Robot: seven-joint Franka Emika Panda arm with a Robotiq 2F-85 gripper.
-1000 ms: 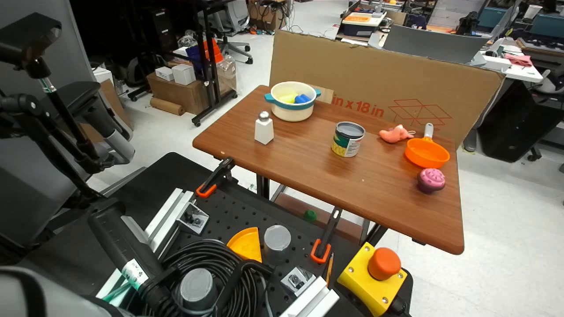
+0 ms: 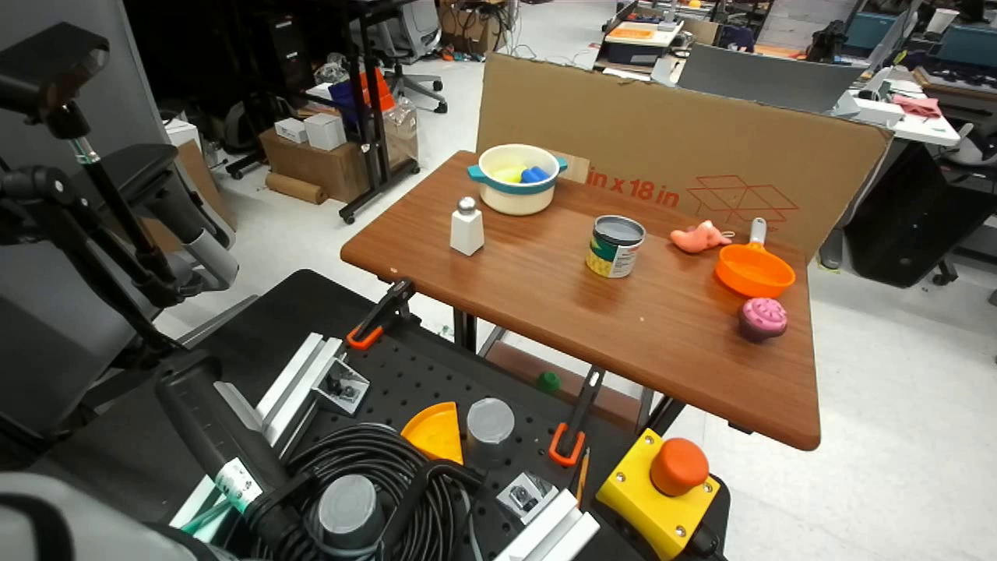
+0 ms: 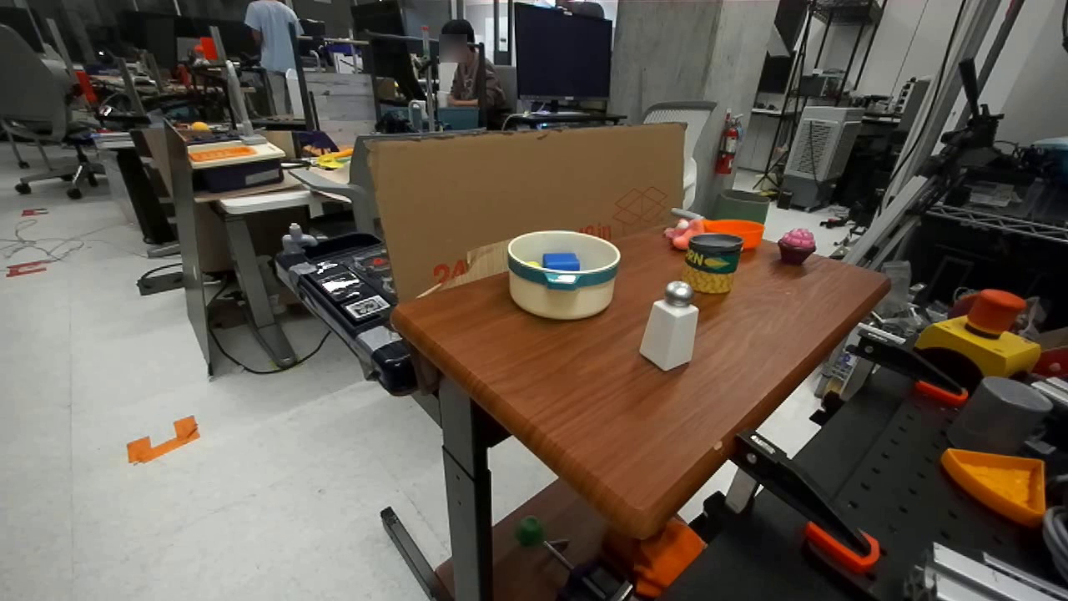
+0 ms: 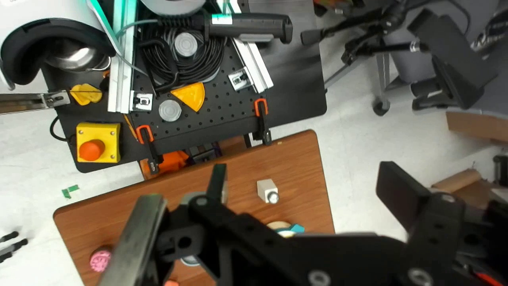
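My gripper is open in the wrist view, high above the scene, with nothing held between its wide-apart fingers. On the wooden table (image 2: 551,280) stands a white shaker with a grey top (image 2: 467,227), upright near the left end. Behind it is a cream pot with a teal band (image 2: 516,198), holding a blue piece and a yellow piece. A corn can (image 2: 616,247) stands mid-table. Toward the right are a pink toy (image 2: 699,238), an orange pan (image 2: 755,269) and a pink-topped cupcake (image 2: 762,319). Neither exterior view shows the gripper.
A cardboard panel (image 2: 654,140) walls off the table's back edge. Black clamps with orange ends (image 2: 568,441) sit between the table and the black pegboard bench, which carries cables and a yellow box with a red button (image 2: 664,486). The table's front middle is clear.
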